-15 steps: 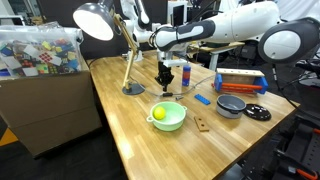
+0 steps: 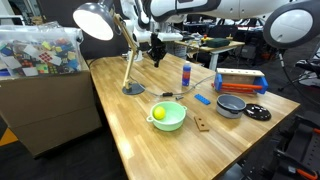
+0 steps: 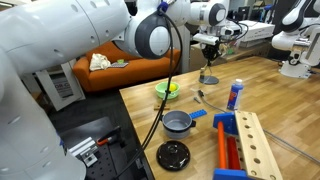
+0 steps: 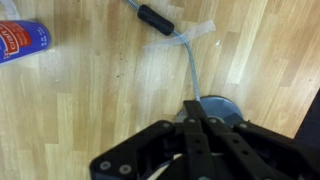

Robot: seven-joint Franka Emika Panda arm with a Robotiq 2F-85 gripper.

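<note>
My gripper [image 2: 156, 64] hangs above the far part of the wooden table, its fingers shut with nothing visible between them. From the wrist view, the gripper lies over a round grey lamp base [image 4: 225, 108]; how high above it cannot be told. A cable with a black inline piece [image 4: 155, 18] runs toward that base. To the wrist view's upper left is a blue can with a red label [image 4: 24, 39]; in exterior view 1 the can [image 2: 186, 74] stands upright, apart from the gripper. The desk lamp [image 2: 98, 20] rises to the left of the gripper.
A green bowl [image 2: 174, 122] holds a yellow object [image 2: 159, 113]. Around it are a wooden piece [image 2: 201, 124], a small blue item [image 2: 203, 99], a grey pot [image 2: 231, 105], a black disc [image 2: 257, 112] and a red-and-blue rack [image 2: 238, 84]. The table's near left is clear.
My gripper has risen and moved back and slightly left, away from the cable's dark piece and the can. The table objects appear unmoved.
</note>
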